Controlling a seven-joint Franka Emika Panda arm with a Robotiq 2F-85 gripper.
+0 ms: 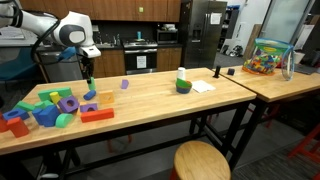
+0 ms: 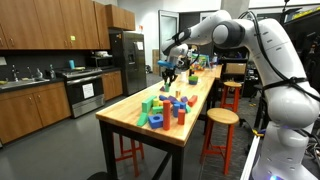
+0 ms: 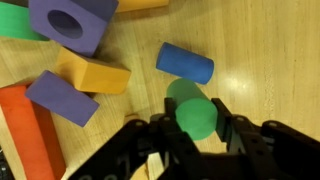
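Note:
A green cylinder [image 3: 195,117] shows its round end up to the wrist camera. My gripper is shut on it, with a dark finger on either side. In exterior view 1 the gripper [image 1: 89,78] is over the left part of the table, among the blocks. Whether the cylinder's lower end touches the tabletop cannot be told. A blue cylinder [image 3: 185,63] lies on its side on the wood close by, just above the green one in the wrist view.
Left of the gripper in the wrist view are a purple block [image 3: 62,98], an orange block [image 3: 92,72], a red block [image 3: 28,125] and a purple block with a hole [image 3: 70,22]. Bare wood [image 3: 265,70] lies to the right. A green bowl [image 1: 183,86] stands farther along the table.

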